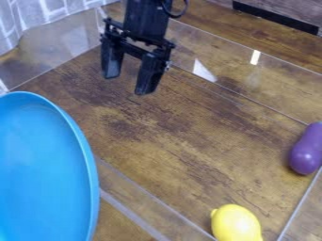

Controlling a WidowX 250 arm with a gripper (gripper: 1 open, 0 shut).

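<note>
My black gripper (130, 72) hangs over the upper-left part of the wooden table, its two fingers spread wide with nothing between them. A yellow lemon-like object (236, 224) lies at the bottom right, and a purple eggplant (306, 149) at the right edge. A large blue bowl or tray (38, 179) fills the lower left, cut off by the frame.
The middle of the wooden table (176, 141) is clear. Clear strips and a pale patterned surface (19, 28) lie toward the upper left, with a dark board along the back right.
</note>
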